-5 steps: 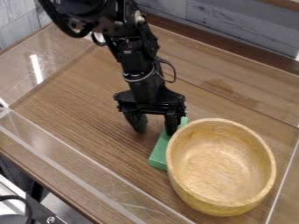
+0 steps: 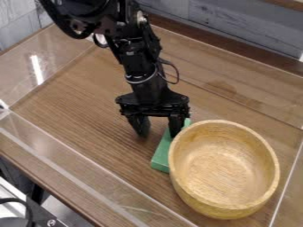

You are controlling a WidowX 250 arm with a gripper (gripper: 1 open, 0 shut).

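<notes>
The black gripper (image 2: 155,116) hangs low over the wooden table, its fingers apart, just above and beside a green flat object (image 2: 164,156). The right finger reaches over the upper end of that object; whether it touches cannot be told. A pale yellow bowl (image 2: 222,167) sits at the lower right, overlapping the green object in the view and hiding part of it.
The wooden table (image 2: 71,124) is clear to the left and behind the arm. A light grey wall (image 2: 236,35) runs along the back. A dark cable lies at the lower left corner.
</notes>
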